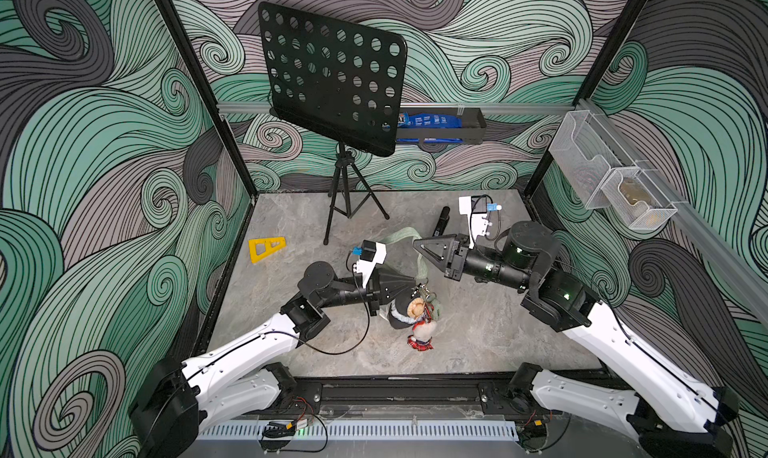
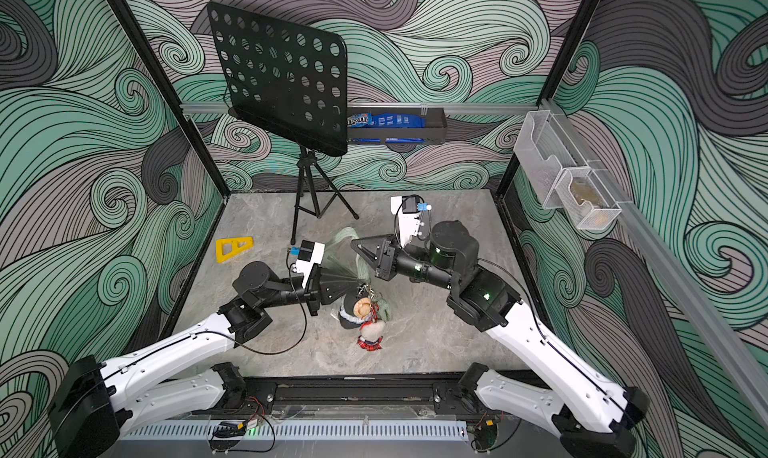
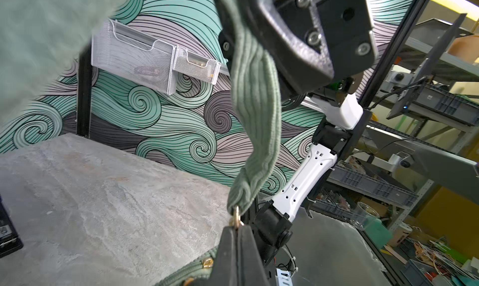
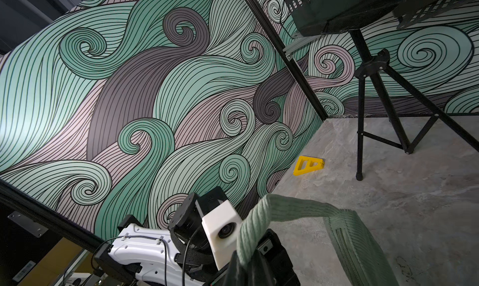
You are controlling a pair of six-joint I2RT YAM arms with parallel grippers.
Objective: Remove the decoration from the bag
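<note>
A green corduroy bag hangs above the table, its strap running up to my right gripper, which is shut on it. My left gripper is shut at a gold metal clasp at the strap's lower end. Below, a cluster of plush charms hangs or rests near the table: a tan-faced figure with dark and white parts, and a pale one with red plaid. The bag body is largely hidden behind my grippers in both top views.
A black music stand stands at the back left, a yellow triangle lies on the left, and a dark object lies behind my right gripper. Mesh baskets hang on the right wall. The table's front corners are clear.
</note>
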